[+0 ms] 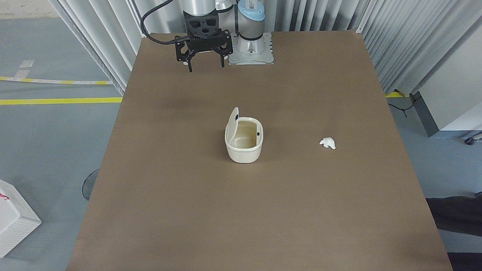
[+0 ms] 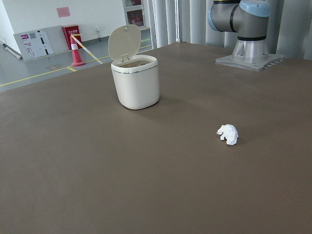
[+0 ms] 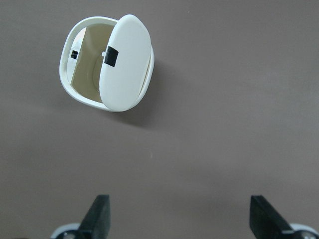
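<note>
A small white bin (image 1: pixel 244 153) with its lid raised stands near the middle of the brown table; its beige inside shows in the wrist view, where the lid (image 3: pixel 128 69) is upper left of the fingers. A crumpled white paper (image 1: pixel 327 142) lies to its right in the front view, also seen in the left view as a white wad (image 2: pixel 227 134). My gripper (image 1: pixel 206 64) hangs over the table's back, behind the bin and to its left in the front view, open with nothing between its fingers.
The brown table (image 1: pixel 253 216) is otherwise clear. The robot's base plate (image 2: pixel 248 63) sits at the back edge, with pale curtains behind it. The floor beside the table holds a white box at the lower left of the front view.
</note>
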